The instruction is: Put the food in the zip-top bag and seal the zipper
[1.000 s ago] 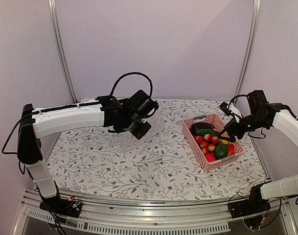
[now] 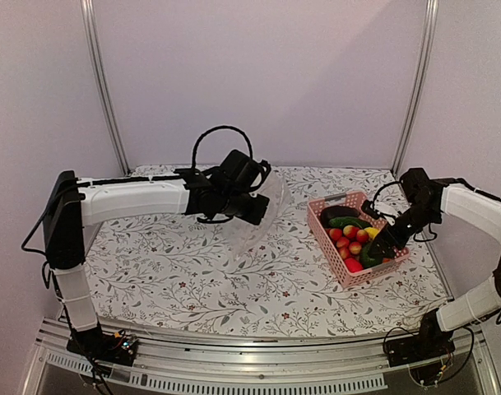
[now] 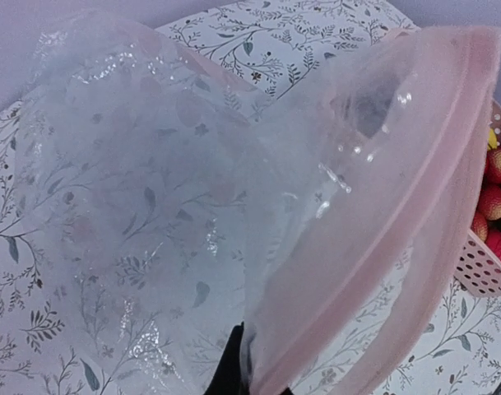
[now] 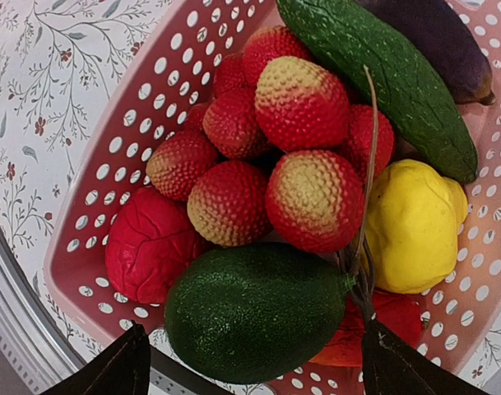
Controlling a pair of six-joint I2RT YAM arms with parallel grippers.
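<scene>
The clear zip top bag (image 3: 160,189) hangs with its pink-edged mouth spread apart. My left gripper (image 2: 260,211) is shut on the bag's edge near the mouth, and a black fingertip (image 3: 232,358) shows at the bottom of the left wrist view. No food shows inside the bag. Over the pink basket (image 2: 331,262), my right gripper is open. Its fingers stand at either side of a dark green avocado-like food (image 4: 254,304); whether they touch it, I cannot tell.
Around the green food lie several red lychee-like fruits (image 4: 303,103), a red round food (image 4: 151,243), a yellow pepper (image 4: 410,226), a cucumber (image 4: 390,74) and an eggplant (image 4: 447,41). The patterned table (image 2: 176,280) is clear at front left.
My right gripper has come down and forward, from above the basket's right part to the green food. The left gripper has shifted right with the bag.
</scene>
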